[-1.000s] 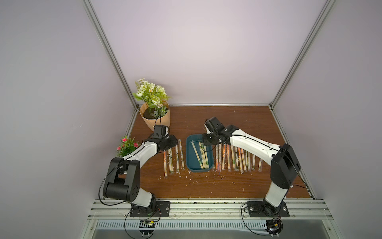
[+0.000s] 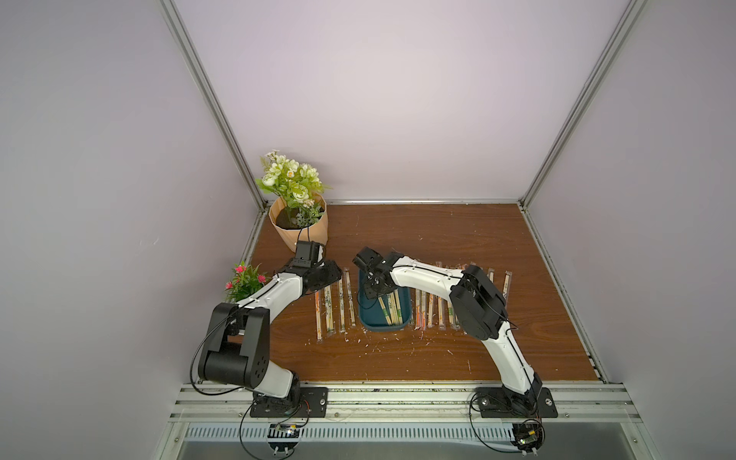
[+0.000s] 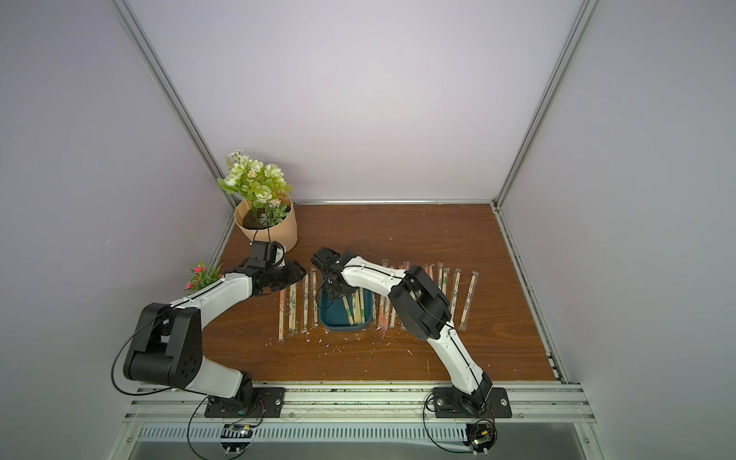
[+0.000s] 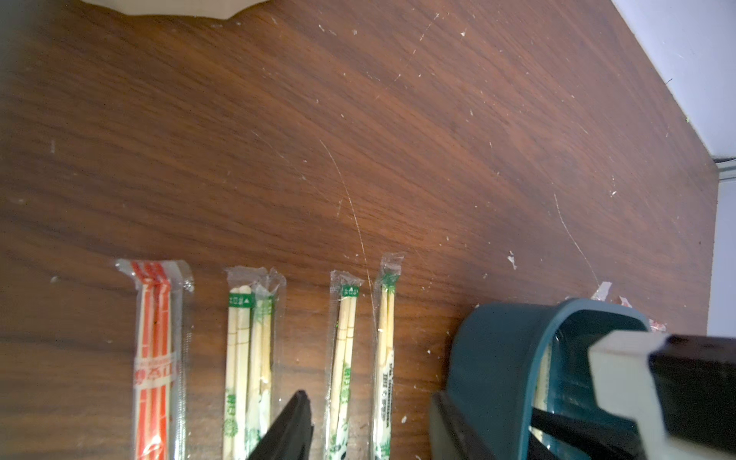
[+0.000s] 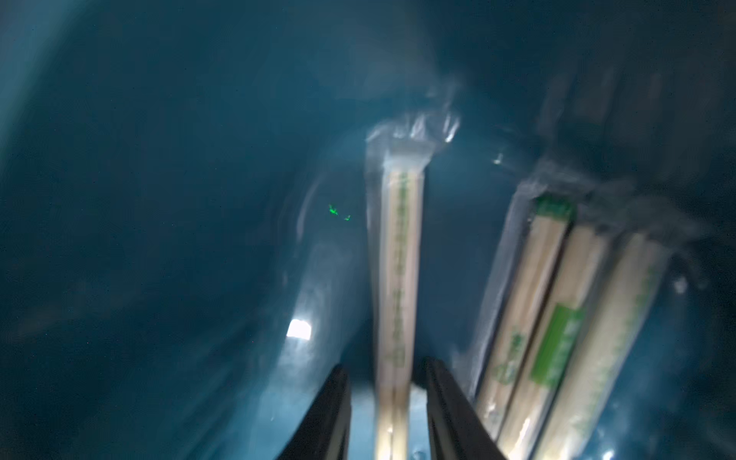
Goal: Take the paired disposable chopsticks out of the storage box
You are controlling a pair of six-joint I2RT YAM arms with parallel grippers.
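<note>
The teal storage box (image 2: 368,318) holds several wrapped chopstick pairs (image 5: 521,322); one lone pair (image 5: 396,268) stands apart on their left in the right wrist view. My right gripper is down in the box, open, with that lone pair between its fingertips; whether it touches the pair I cannot tell. My left gripper is open above several wrapped pairs (image 4: 237,352) on the table left of the box.
More wrapped pairs (image 2: 430,310) lie right of the box. A large potted plant (image 2: 299,230) stands back left and a small flowering plant (image 2: 243,283) at the left. The back right of the table is clear.
My right gripper has moved left and down from over the box's back right into the box, its arm swinging leftward. The left arm has not visibly moved.
</note>
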